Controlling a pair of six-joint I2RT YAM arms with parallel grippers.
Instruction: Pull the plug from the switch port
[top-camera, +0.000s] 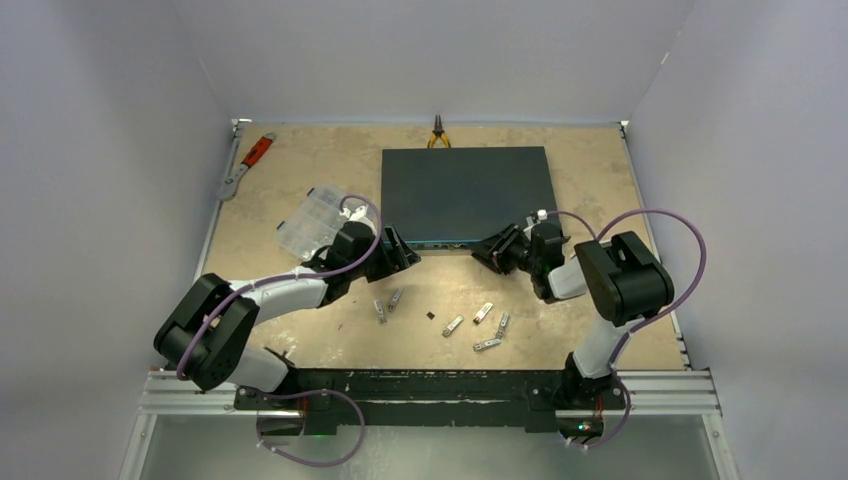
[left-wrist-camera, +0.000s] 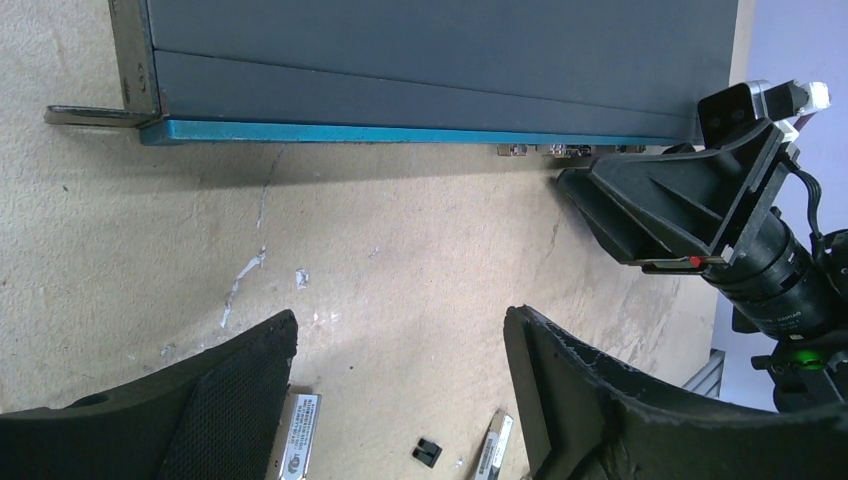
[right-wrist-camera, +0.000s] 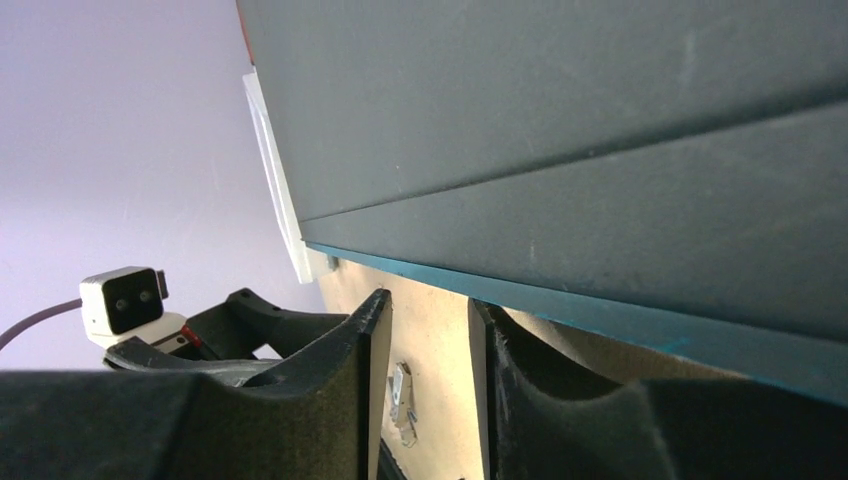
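Observation:
The dark switch (top-camera: 465, 190) lies flat at the back middle, its blue front edge (left-wrist-camera: 400, 133) facing the arms. Small metallic plug ends (left-wrist-camera: 570, 151) stick out beneath that edge in the left wrist view, close to my right gripper (top-camera: 480, 256). In the right wrist view, the right gripper's fingers (right-wrist-camera: 372, 365) are parted by a narrow gap, showing table with a loose metal module between them; any plug near them is hidden below the edge. My left gripper stands open in front of the switch's left part, nothing held.
Several loose metal modules (top-camera: 453, 326) and a small black piece (top-camera: 431, 315) lie on the table in front. A clear plastic box (top-camera: 310, 222) sits beside the left arm. Pliers (top-camera: 438, 135) rest behind the switch, and a red-handled tool (top-camera: 258, 150) is at back left.

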